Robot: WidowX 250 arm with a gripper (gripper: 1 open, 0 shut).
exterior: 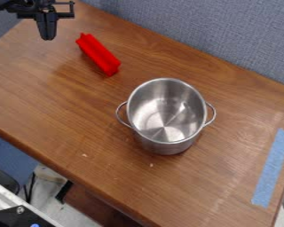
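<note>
My gripper [47,34] is at the top-left corner, partly cut off by the frame's edge, shut, with nothing seen between its fingers. A red ridged bar [98,54] lies on the wooden table to its right, apart from it. A steel pot [166,116] with two side handles stands upright right of the middle.
The wooden table [74,115] is clear to the left of and below the pot. A strip of blue tape [270,168] lies at the right. A grey padded wall [227,31] runs along the back.
</note>
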